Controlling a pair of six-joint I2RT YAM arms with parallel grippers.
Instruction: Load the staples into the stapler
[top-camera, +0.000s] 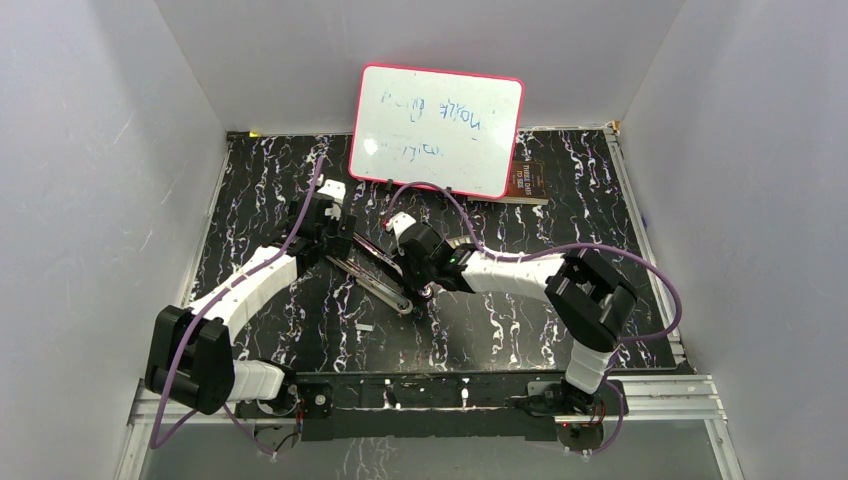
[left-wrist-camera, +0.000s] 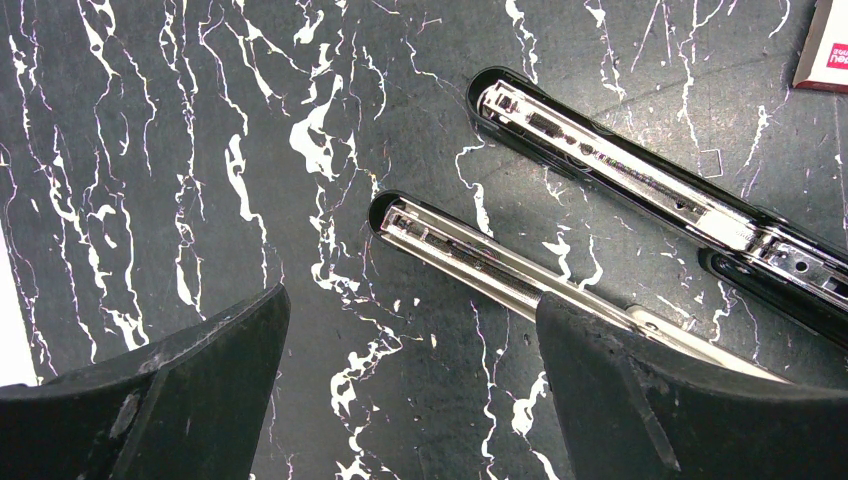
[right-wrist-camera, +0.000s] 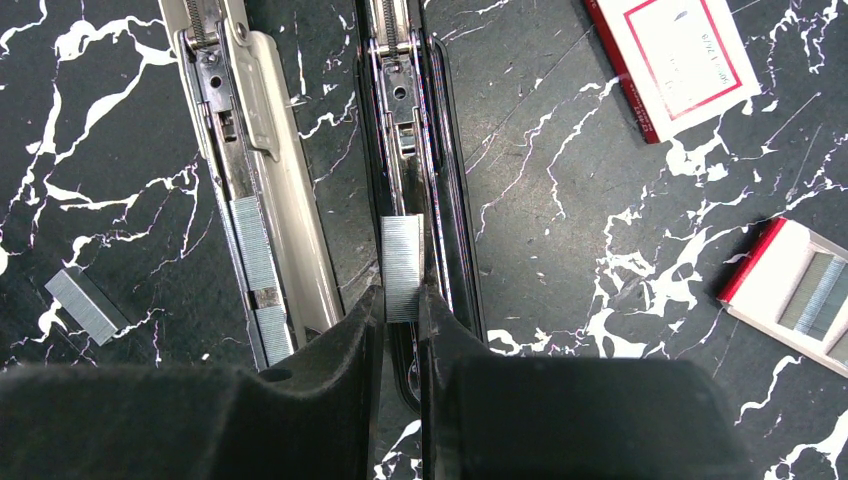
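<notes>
In the right wrist view my right gripper is shut on a grey staple strip (right-wrist-camera: 402, 255). The strip appears over the channel of the opened black stapler (right-wrist-camera: 455, 200); whether it touches the channel I cannot tell. Left of it lies an opened cream stapler (right-wrist-camera: 288, 200), with staple strips (right-wrist-camera: 254, 240) in its channel. A loose staple strip (right-wrist-camera: 87, 304) lies on the table farther left. My left gripper stands open above the far ends of both staplers, the black one (left-wrist-camera: 600, 155) and the cream one (left-wrist-camera: 450, 245), nothing between its fingers.
Right of the black stapler are a white and red box (right-wrist-camera: 680, 60) and an open staple box (right-wrist-camera: 790, 285) with strips inside. A whiteboard (top-camera: 437, 130) and a book (top-camera: 527, 180) stand at the back. The front right of the table (top-camera: 510, 340) is clear.
</notes>
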